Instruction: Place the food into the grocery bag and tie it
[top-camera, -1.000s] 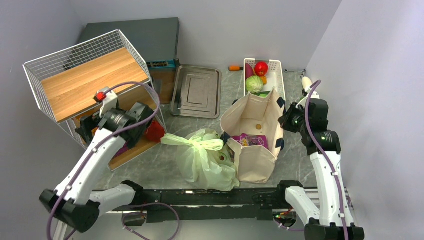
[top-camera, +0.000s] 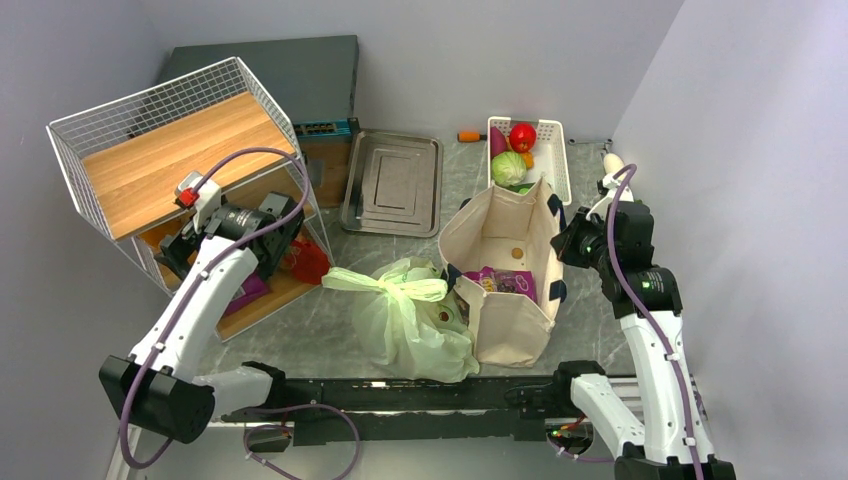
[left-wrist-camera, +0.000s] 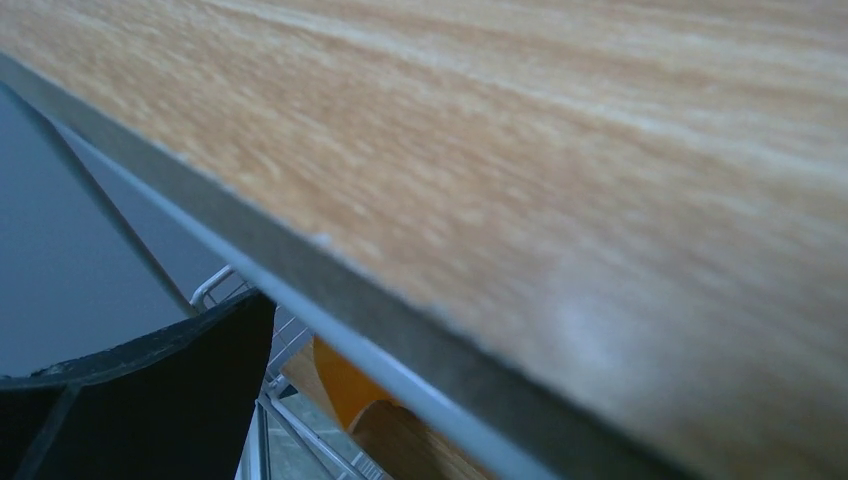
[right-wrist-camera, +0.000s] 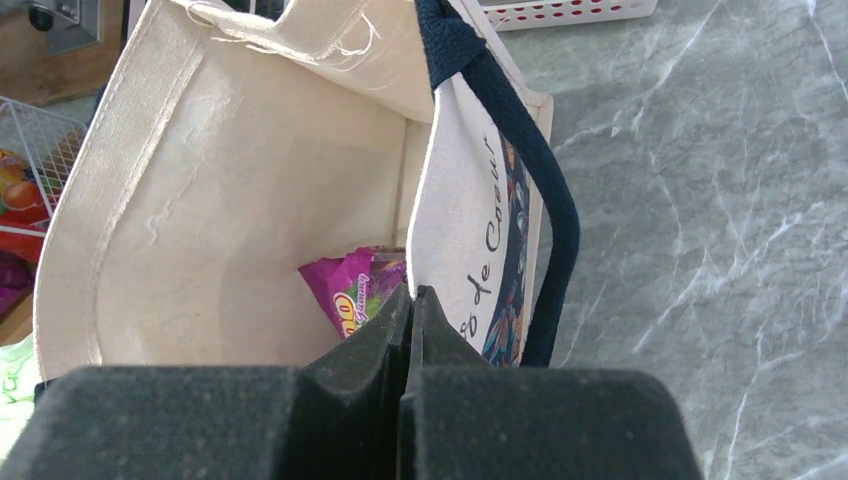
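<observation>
A cream tote bag (top-camera: 490, 235) stands with its mouth open, a purple food packet (top-camera: 505, 281) inside. My right gripper is shut on the bag's right rim, the thin edge running between its fingertips. To the bag's left, a translucent green plastic bag (top-camera: 405, 325) is gathered in a knot at the top. My left gripper (top-camera: 178, 248) is at the wire rack, partly under the upper shelf. In the left wrist view one dark finger (left-wrist-camera: 150, 400) shows at far left, well apart from the other, which the wooden shelf (left-wrist-camera: 450, 170) hides. Nothing held shows there.
On the rack's lower level are a red item (top-camera: 308, 262) and a purple packet (top-camera: 247, 292). A white basket (top-camera: 560, 170) of vegetables stands behind the tote. A metal tray (top-camera: 392, 185) lies at the back. The upper shelf's edge is very close to the left wrist camera.
My left arm has shifted at the rack, its elbow moving right and its wrist turning slightly. The right gripper has moved a little left at the tote's rim. The bags have stayed put.
</observation>
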